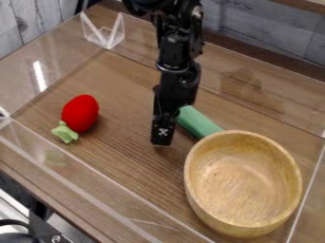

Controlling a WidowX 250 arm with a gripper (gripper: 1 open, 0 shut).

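Observation:
The black gripper hangs over the middle of the table, open, pointing down. Just right of its fingers lies a green cylindrical object, partly behind a tan bowl at the lower right. A red rounded object sits at the left, with a small light green piece just below it.
The wooden table has free room at the lower left and toward the back on both sides of the arm. A wall and a table edge run along the top.

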